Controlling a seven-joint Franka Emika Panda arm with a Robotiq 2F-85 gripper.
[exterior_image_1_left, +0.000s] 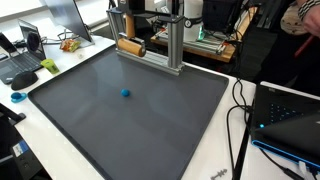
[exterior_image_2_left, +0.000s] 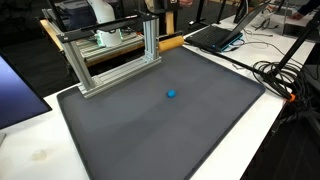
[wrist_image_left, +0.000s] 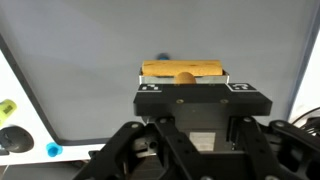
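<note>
A wooden mallet-like tool with an orange-brown cylindrical head hangs above the far part of the grey board, near the metal frame. In the wrist view its head lies crosswise just beyond my gripper, which is shut on the short wooden handle. Only the handle's end shows there; the rest is hidden by the fingers. Seen from the other side, the head is beside the frame's end post. A small blue object lies on the board, apart from the tool.
An aluminium frame stands along one board edge, close to the tool. Off the board, a green object and a blue one lie on the white table. Most of the grey board is clear.
</note>
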